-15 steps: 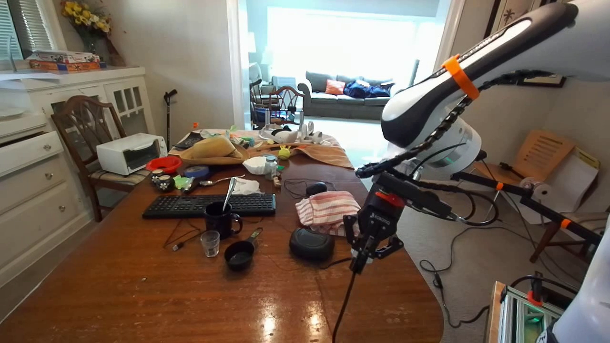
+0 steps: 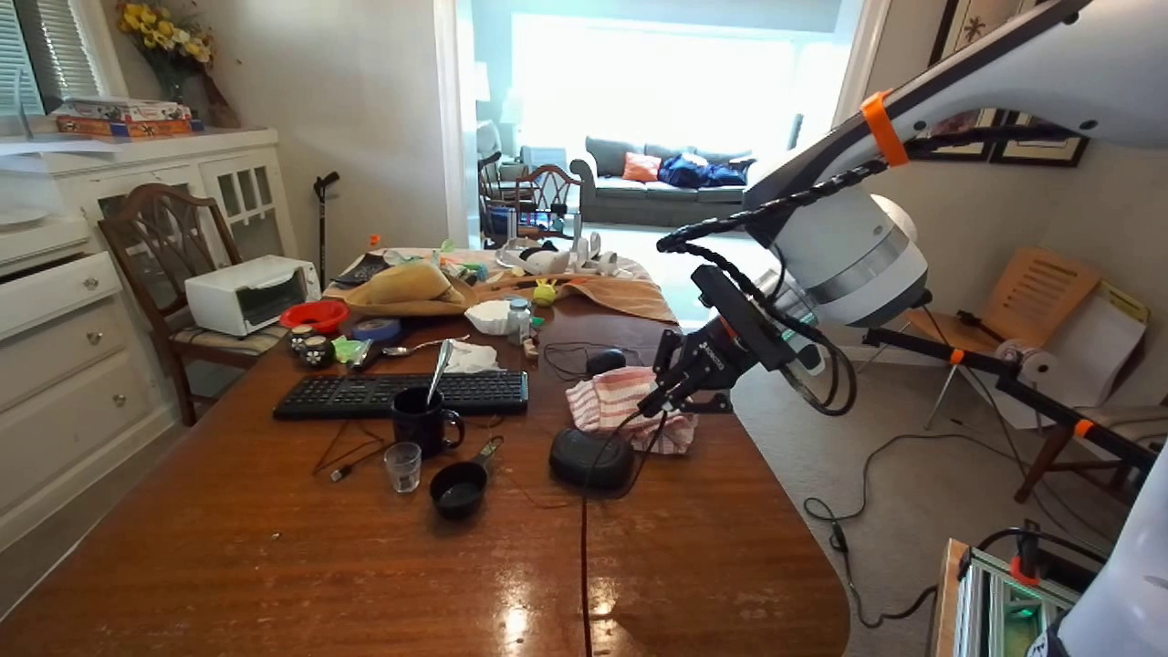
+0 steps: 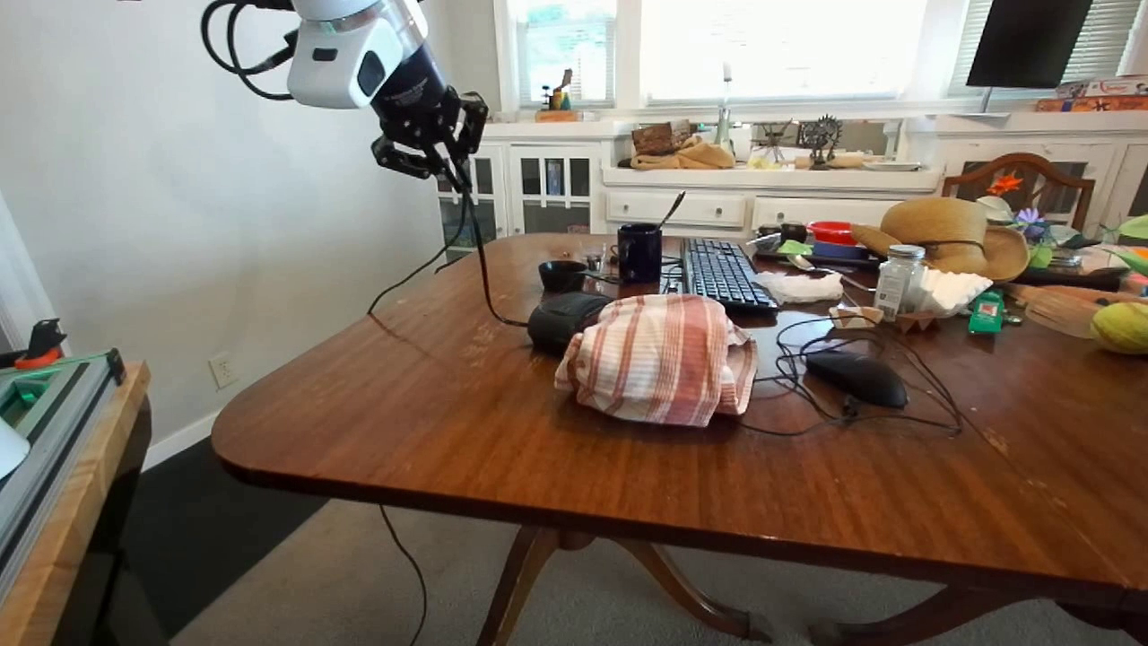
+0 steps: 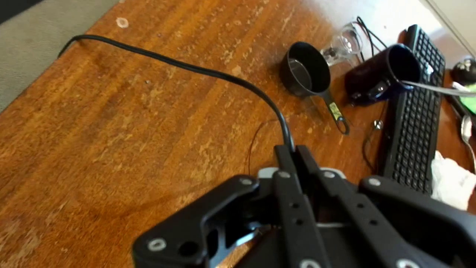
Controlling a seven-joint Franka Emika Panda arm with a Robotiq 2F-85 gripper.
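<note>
My gripper is shut on a thin black cable [image 4: 187, 66], which comes out from between its fingertips. Seen from the second exterior view, the gripper [image 3: 457, 176] hangs above the table, with one cable length [image 3: 481, 258] running down to a rounded black device [image 3: 561, 323]. Another length falls to the table and over its edge. In the first exterior view the device [image 2: 591, 458] sits beside a red-and-white striped cloth [image 2: 624, 396], with the gripper [image 2: 643, 411] apparently over both. The device is hidden from the wrist view.
A black measuring cup [image 2: 459, 489], a clear glass [image 2: 402, 467] and a dark mug [image 2: 422, 420] holding a spoon stand left of the device. Behind them lies a keyboard [image 2: 471, 390]. A mouse [image 3: 857, 377] lies beyond the cloth. The near table area is clear.
In exterior view 1 my gripper has moved up and left, from right of the device to over the cloth and device, carrying the cable. The device has shifted slightly.
</note>
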